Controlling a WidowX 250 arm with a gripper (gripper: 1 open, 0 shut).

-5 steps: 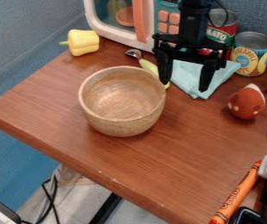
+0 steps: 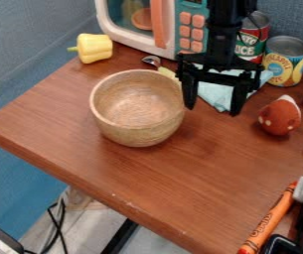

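My black gripper hangs just right of a wooden bowl, over a folded light-blue cloth. Its two fingers stand apart, with nothing visible between them. Behind the gripper, a pale yellow item, partly hidden, lies by the bowl, near a metal spoon.
A toy microwave stands at the back, cans at the back right, a yellow pepper at the back left. A red-white egg-shaped object and an orange crayon-like tube lie right. The front-left table is clear.
The gripper has shifted slightly toward the front and right of where it was, now covering more of the cloth. The bowl has shifted slightly toward the back; the other objects look unmoved.
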